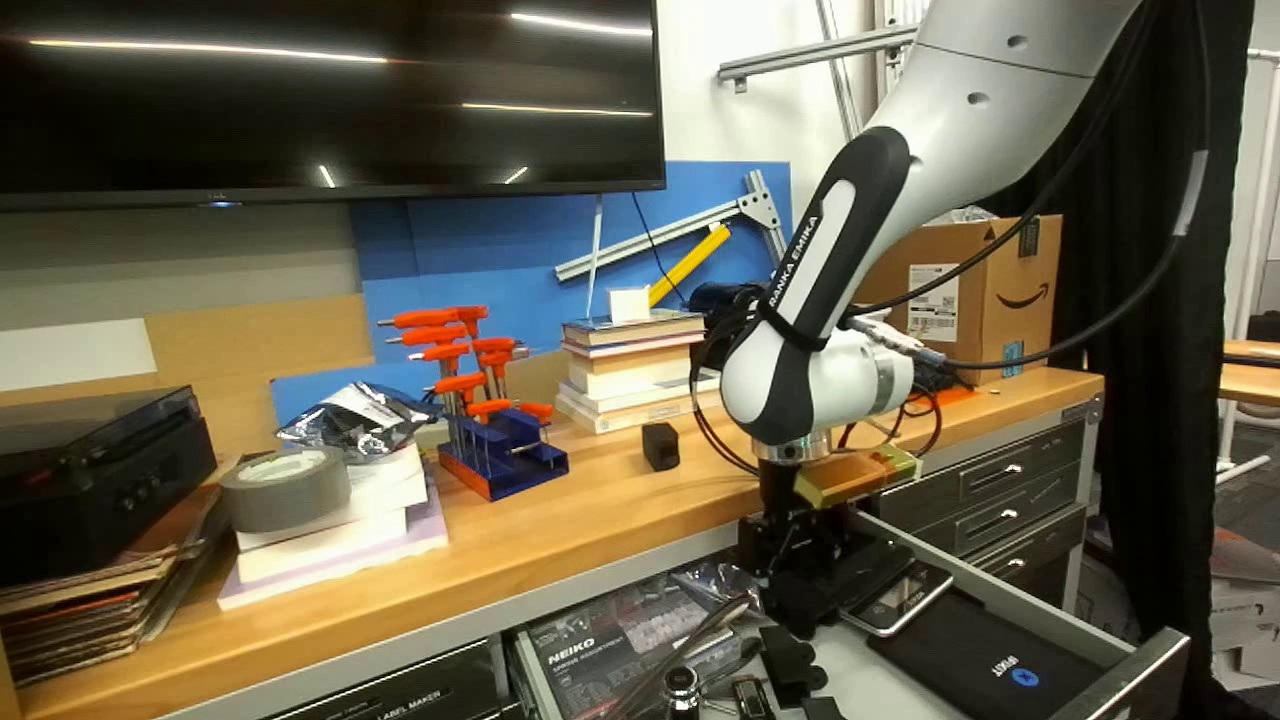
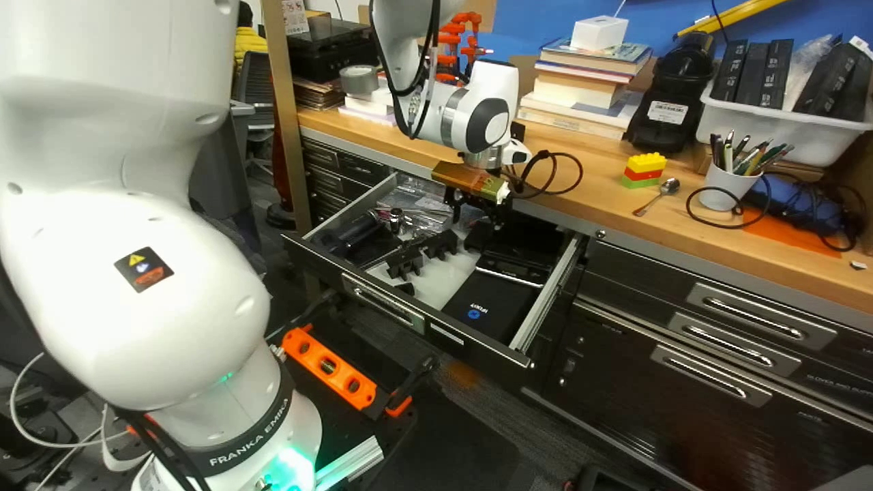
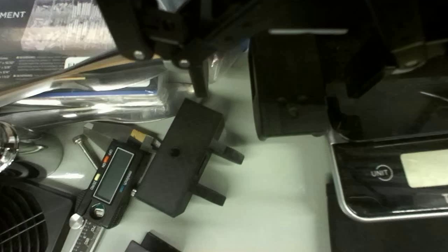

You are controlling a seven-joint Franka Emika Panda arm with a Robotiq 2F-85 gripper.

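My gripper is open over the back of the drawer, its fingers (image 3: pixel 199 82) spread to either side of a black box-shaped object (image 3: pixel 289 96). No contact with that object can be made out. In exterior view 1 the dark gripper (image 1: pixel 798 576) reaches down into the open drawer and blends with the black things there. A black block with two pegs (image 3: pixel 178 157) lies forward of the left finger, and a digital caliper (image 3: pixel 111 176) rests beside it. To the right is a scale (image 3: pixel 378 178) with a UNIT button.
The drawer's right side wall (image 2: pixel 550 296) stands close to the scale. Above the drawer's back runs the wooden benchtop (image 1: pixel 576 504). A black iFixit case (image 2: pixel 493 307) occupies the drawer's front right. Bare drawer floor (image 3: pixel 268 201) shows in the middle.
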